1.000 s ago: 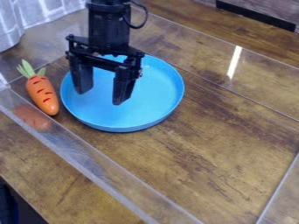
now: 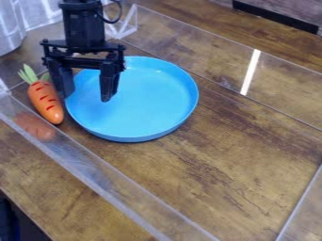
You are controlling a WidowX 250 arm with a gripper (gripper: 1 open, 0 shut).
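Observation:
A black gripper (image 2: 88,83) hangs open over the left part of a round blue plate (image 2: 143,117), nothing visible between its fingers. An orange toy carrot (image 2: 45,100) with green leaves lies on the table just left of the plate, beside the gripper. Whether the fingertips touch the plate is hard to tell.
A clear plastic strip runs diagonally along the lower left. The wooden table (image 2: 239,169) is bare to the right and front. White translucent material sits at the top left, and a dark edge runs along the top right.
The gripper has moved left and a little toward the back, closer to the carrot. The plate and carrot look unmoved.

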